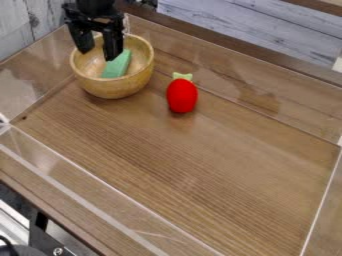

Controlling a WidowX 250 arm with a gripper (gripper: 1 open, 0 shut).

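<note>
A yellow wooden-looking bowl (116,80) sits at the upper left of the table, with a green object (116,64) lying inside it. My dark gripper (96,42) is at the bowl's back left rim, coming in from the top, open; its fingertips are partly over the bowl's inside. A red rounded object (183,96) lies to the right of the bowl, with a small light green piece (183,76) just behind it.
The wooden table (187,180) is clear across its front and right. Its left and back edges show near the bowl.
</note>
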